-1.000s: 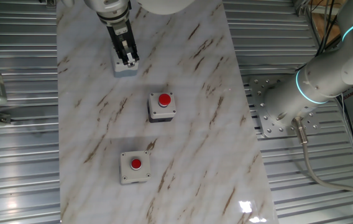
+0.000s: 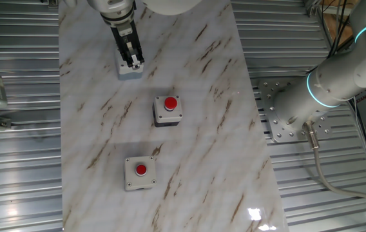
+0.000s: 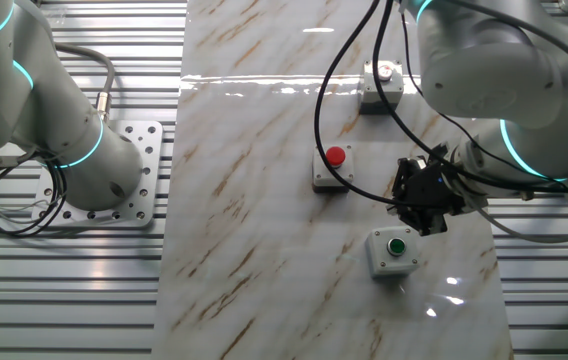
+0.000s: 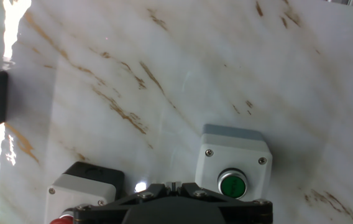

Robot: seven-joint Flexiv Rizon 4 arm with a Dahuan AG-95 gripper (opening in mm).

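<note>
My gripper [image 2: 134,62] hangs over the far end of the marble-patterned board, its fingers drawn together, with nothing seen between them. In the wrist view the gripper reaches in from the bottom edge and looks shut. Just right of it there is a pale box with a green button [image 4: 232,185]; exterior view 2 shows this green-button box [image 3: 392,252] beside the gripper [image 3: 400,195]. A box with a red button [image 2: 167,111] stands mid-board. Another red-button box [image 2: 140,173] sits nearer the front in exterior view 1.
Bare marble board [image 2: 215,161] surrounds the boxes. Black cables [image 3: 319,130] loop from the arm across exterior view 2. A robot base [image 2: 292,109] is bolted beside the board, on slatted metal [image 2: 19,174].
</note>
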